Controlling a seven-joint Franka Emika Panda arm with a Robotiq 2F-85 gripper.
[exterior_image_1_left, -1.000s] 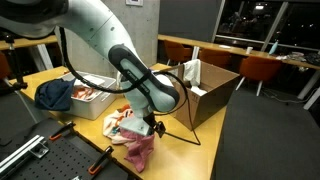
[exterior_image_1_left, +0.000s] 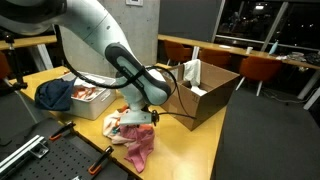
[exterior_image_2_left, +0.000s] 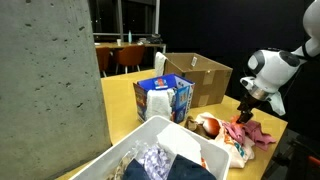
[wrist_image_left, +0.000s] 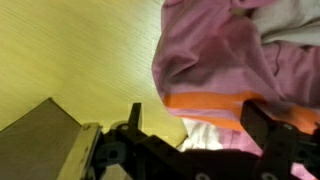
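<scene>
My gripper is open over a heap of cloth on the table. Beneath it in the wrist view lies a mauve-pink cloth (wrist_image_left: 200, 55) with an orange band (wrist_image_left: 205, 101) along one edge; the band passes between my fingers. White cloth (wrist_image_left: 205, 135) shows below the band. From the first exterior view, the gripper (exterior_image_1_left: 139, 118) is low over the heap, with the pink cloth (exterior_image_1_left: 141, 150) spreading toward the front. Whether the fingertips touch the fabric cannot be told.
A white bin (exterior_image_1_left: 93, 106) of clothes stands left of the heap. Behind to the right is a large cardboard box (exterior_image_1_left: 208, 105) with white cloth over its edge. The second exterior view also shows a blue box (exterior_image_2_left: 182, 97). The table's right side (exterior_image_1_left: 195, 150) is clear.
The arm's wrist has turned and shifted slightly over the heap. The gripper stays close above the cloth, and the pink cloth lies much as before.
</scene>
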